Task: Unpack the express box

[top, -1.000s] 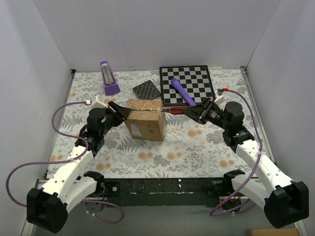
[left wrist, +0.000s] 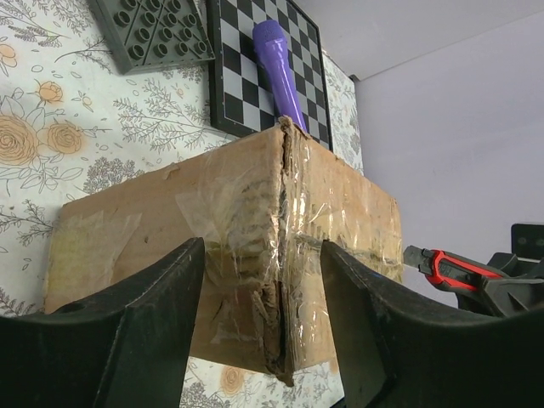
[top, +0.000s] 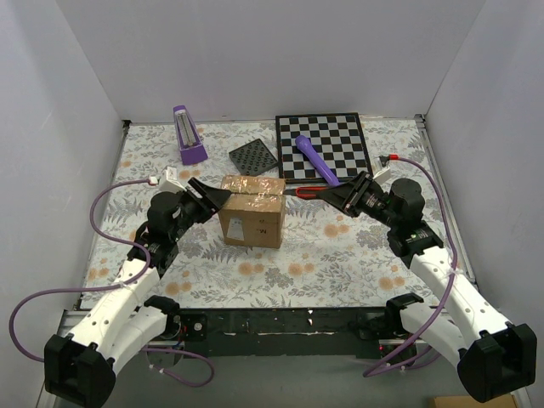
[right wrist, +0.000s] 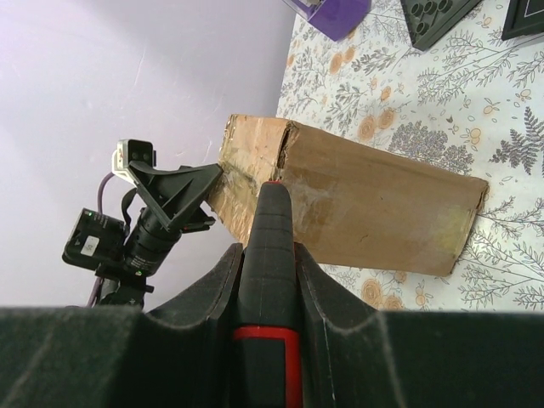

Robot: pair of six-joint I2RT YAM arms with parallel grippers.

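The taped cardboard box stands mid-table, its seamed, taped side facing up. At its left end is my left gripper; in the left wrist view its fingers are parted on either side of a box edge, and I cannot tell whether both touch. My right gripper is shut on a red-and-black cutter, pointing left with its tip at the box's right end near the seam. In the right wrist view the cutter hides part of the box behind it.
Behind the box lie a dark studded plate, a checkered board with a purple microphone-shaped object on it, and a purple holder. The table front and right are clear.
The box has turned slightly, so its front faces forward more squarely and its right side shows less. My left gripper has shifted a little to the right; the right one has hardly moved.
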